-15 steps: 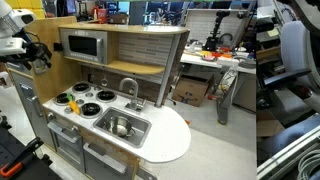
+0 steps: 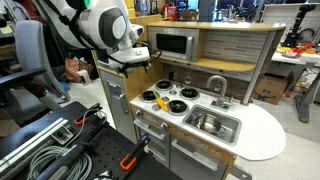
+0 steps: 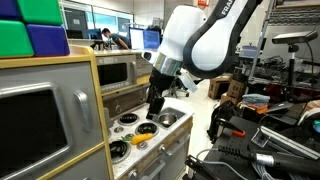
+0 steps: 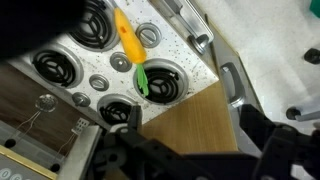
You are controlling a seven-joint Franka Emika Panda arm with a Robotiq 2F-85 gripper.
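Observation:
My gripper is open in the wrist view, its dark fingers spread wide with nothing between them. An orange carrot-like thing (image 4: pixel 130 38) with a green end lies across the white stovetop (image 4: pixel 190 62), beside the black burners. It lies toward the top of that view, apart from the fingers. The first exterior view shows the orange thing (image 2: pixel 158 128) near the stove's front edge. There the gripper (image 2: pixel 148 60) hangs above and left of the burners; the second exterior view has the gripper (image 3: pixel 155 98) over the stove area.
Right of the burners are a metal sink (image 2: pixel 210 123) and a faucet (image 2: pixel 220 88). A microwave (image 2: pixel 178 44) and a wooden shelf (image 2: pixel 215 29) stand behind the stove. Oven and drawer fronts (image 2: pixel 197 160) lie below the counter. A white round surface (image 2: pixel 262 135) extends right.
The first exterior camera's framing has shifted since a second ago, so the kitchen appears farther right. The orange thing appears unmoved on the stove.

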